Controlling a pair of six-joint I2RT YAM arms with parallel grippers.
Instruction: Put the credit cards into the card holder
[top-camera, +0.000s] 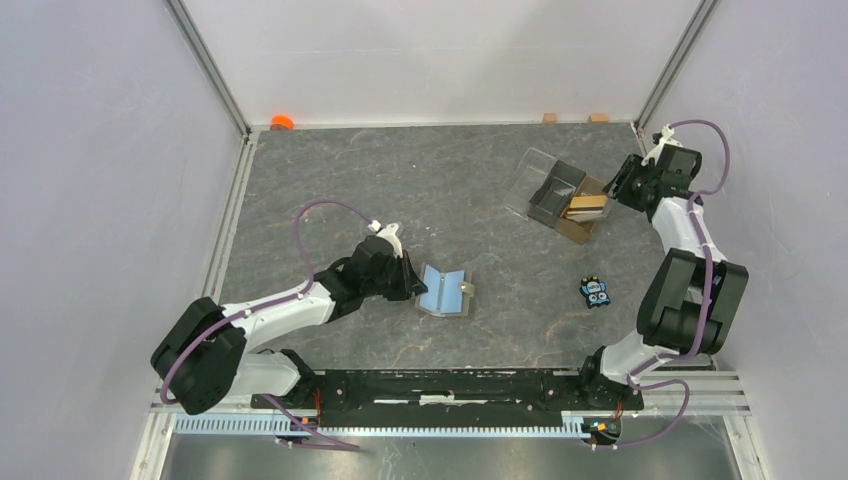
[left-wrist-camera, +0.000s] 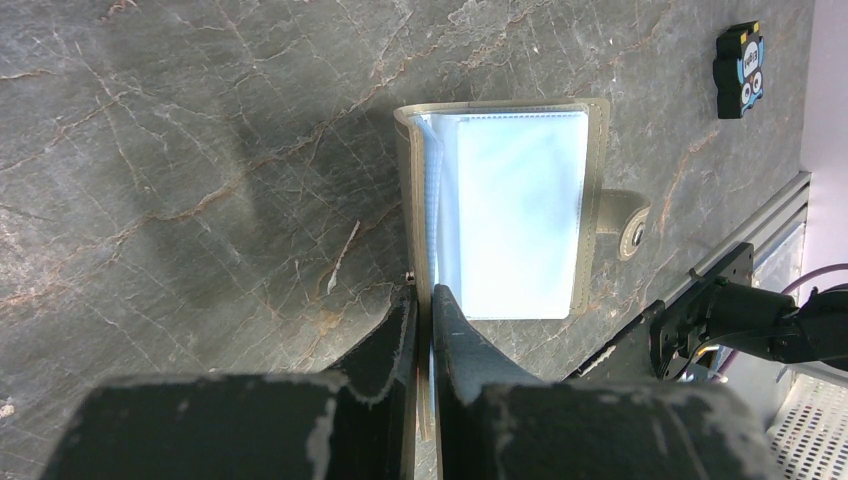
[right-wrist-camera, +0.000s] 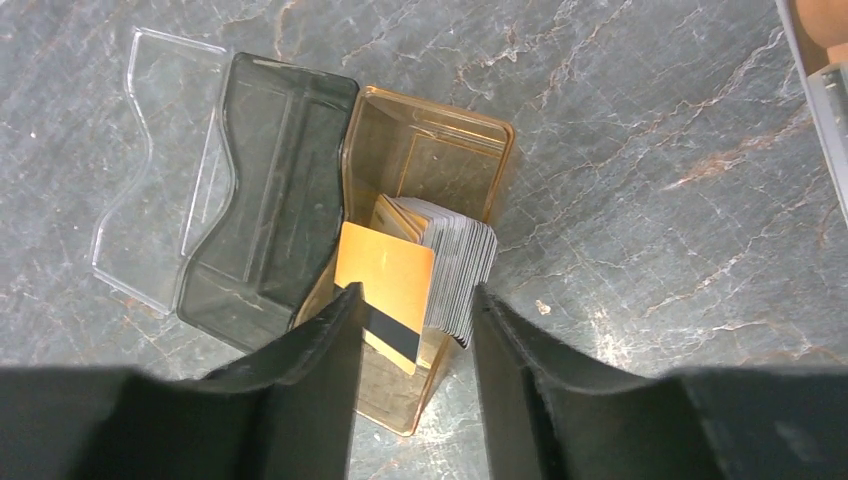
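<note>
The open card holder, tan-edged with clear-blue sleeves and a snap strap, lies on the table in the left wrist view. My left gripper is shut on its left cover edge, which stands upright between the fingers. A yellow card with a dark stripe leans on top of the upright stack of cards in the brown box. My right gripper stands open, its fingertips just short of the cards. Nothing shows held between them.
The brown compartment adjoins a grey tray and a clear lid piece. A blue-black owl-shaped object sits near the right front. Near the table centre is the card holder.
</note>
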